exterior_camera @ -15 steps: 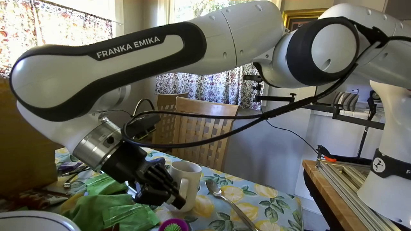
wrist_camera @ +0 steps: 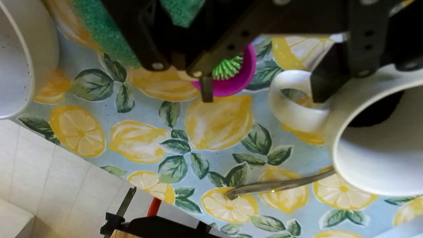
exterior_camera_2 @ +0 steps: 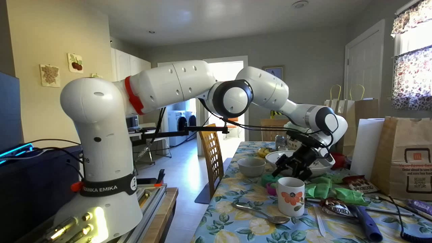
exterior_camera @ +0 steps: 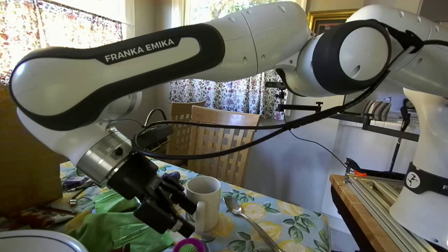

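A white mug (exterior_camera: 212, 201) stands upright on the lemon-print tablecloth; its orange flower print shows on the mug (exterior_camera_2: 290, 197) in exterior view 2. In the wrist view the mug (wrist_camera: 380, 158) is at the right, its handle (wrist_camera: 299, 119) pointing left. My gripper is open, its fingers well apart and nothing held. One of the fingers (wrist_camera: 322, 85) overlaps the handle's edge in the wrist view; whether it touches or reaches into the loop I cannot tell. The other finger stands before a magenta cup (wrist_camera: 248, 75) with a green bristled thing inside.
A spoon (exterior_camera: 252, 222) lies beside the mug. A green sponge (wrist_camera: 115, 39) and a pale bowl (wrist_camera: 43, 59) are left of the gripper in the wrist view. Green packets (exterior_camera: 121, 226) lie behind it. Clear cloth (wrist_camera: 158, 138) runs towards the table edge.
A second ago my fingers were close together at the mug's handle; now they are spread apart. The mug has shifted and turned slightly, staying upright on the table.
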